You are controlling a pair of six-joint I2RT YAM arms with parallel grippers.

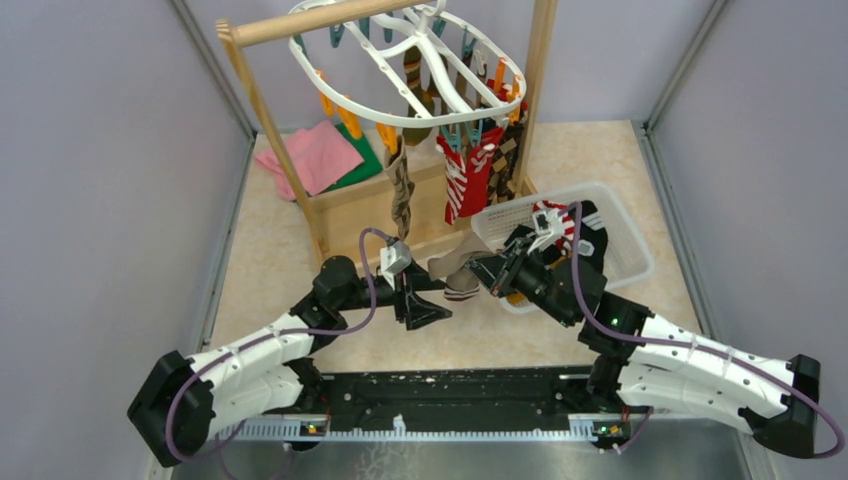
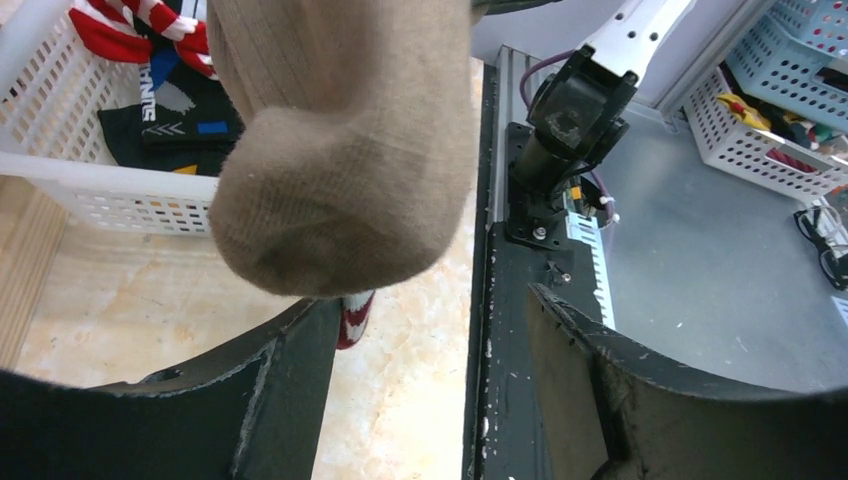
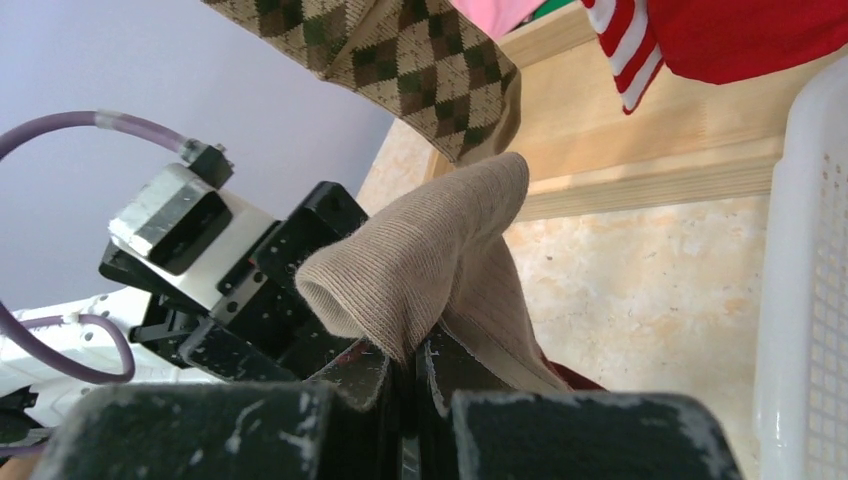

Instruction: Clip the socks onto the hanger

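Observation:
A beige sock (image 1: 455, 262) hangs from my right gripper, shut on it above the table beside the basket. In the left wrist view the sock (image 2: 340, 190) fills the top, just above the fingers of my left gripper, which is open around empty space. In the top view my left gripper (image 1: 430, 295) is beside the sock's left side. The white hanger (image 1: 365, 110) hangs from a wooden frame with orange and blue clips, several holding socks, including a checked one (image 1: 400, 185) and red striped ones (image 1: 465, 185).
The white basket (image 1: 635, 240) of socks is at the right. A wooden tray (image 1: 335, 225) lies under the hanger. Pink (image 1: 315, 155) and green cloths are at the back left. The table's front strip is clear.

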